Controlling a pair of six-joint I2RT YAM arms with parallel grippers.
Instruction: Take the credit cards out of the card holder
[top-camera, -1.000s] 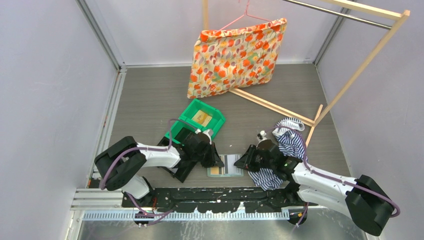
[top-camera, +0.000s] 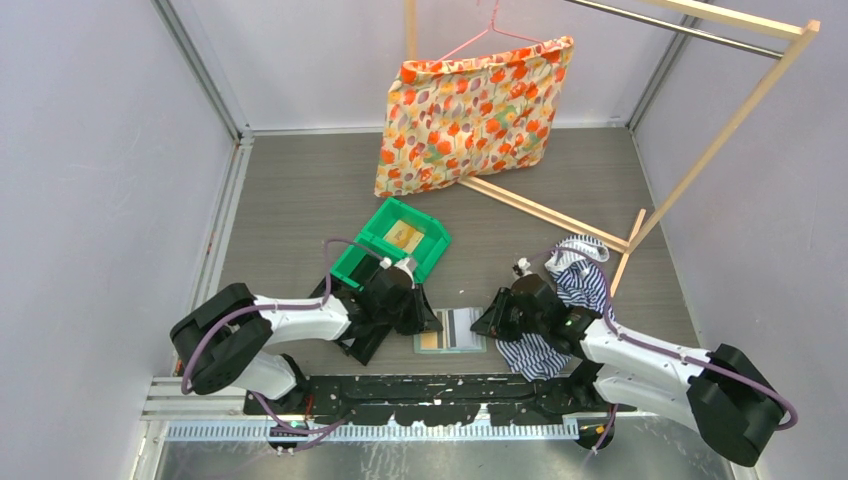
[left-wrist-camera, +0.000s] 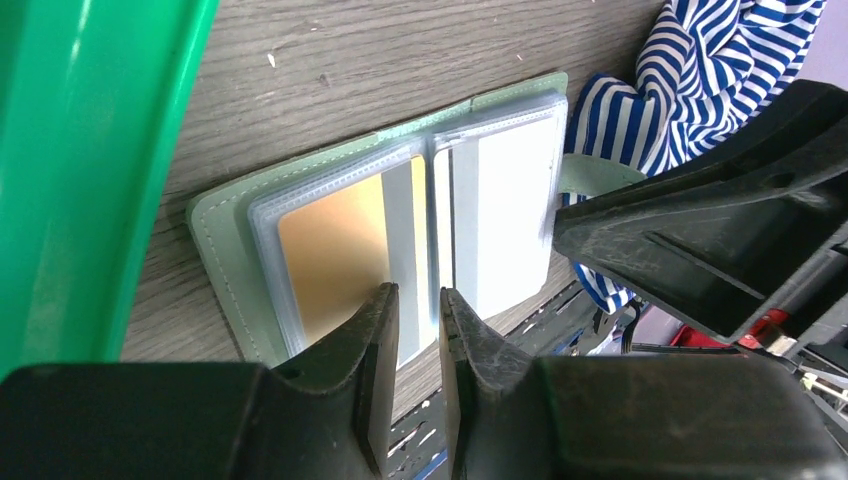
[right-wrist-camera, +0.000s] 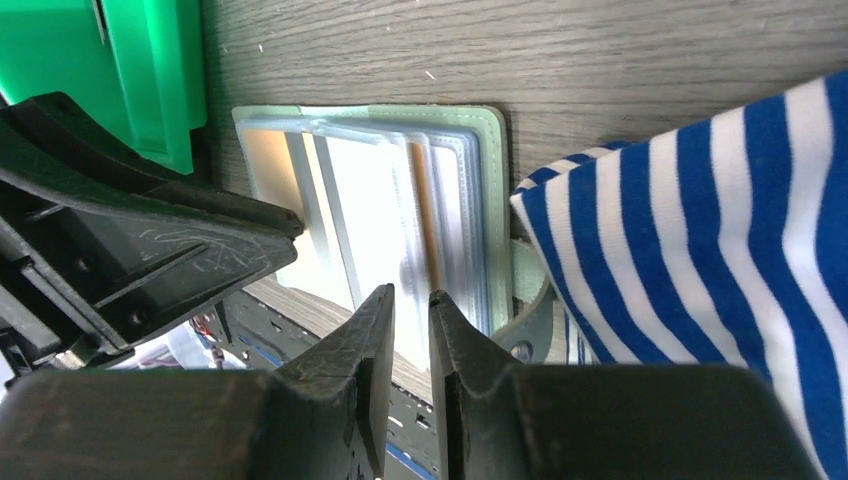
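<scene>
The card holder lies spread flat on the table, pale green with clear sleeves. A gold card shows in its left sleeve and a white card in the right one. Several sleeve layers are stacked on the right half. My left gripper points at the holder's left half, fingers slightly parted with nothing between them. Over the right half, the right gripper stands open by a narrow gap, its tips by the sleeve edges. Whether either one touches the holder, I cannot tell.
A green box stands behind the left arm, with a black tray beside it. Striped cloth lies close on the holder's right. Behind, a floral cloth hangs from a wooden rack. Bare table lies beyond the holder.
My left arm has drawn back a little to the left, uncovering slightly more of the holder. The right gripper has shifted slightly right. The holder stays in place.
</scene>
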